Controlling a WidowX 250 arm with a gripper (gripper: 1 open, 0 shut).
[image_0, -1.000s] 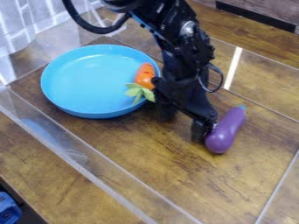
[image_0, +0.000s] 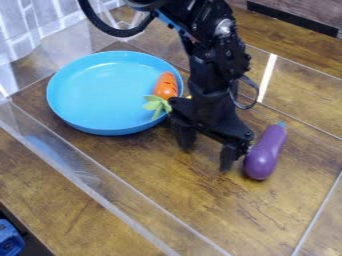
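Observation:
My black gripper (image_0: 210, 147) hangs low over the wooden table between a blue plate and a purple eggplant (image_0: 265, 153), its fingers pointing down just left of the eggplant. It holds nothing, and the table shows between its open fingers. An orange carrot (image_0: 166, 88) with green leaves lies at the right side of the blue plate (image_0: 94, 92), partly behind my gripper.
The bare table (image_0: 174, 210) is clear at the front and right. Clear plastic edging runs along the left, and a small blue object (image_0: 7, 238) sits at the bottom left corner.
My gripper has shifted slightly right, still close beside the eggplant, which now lies a little farther right.

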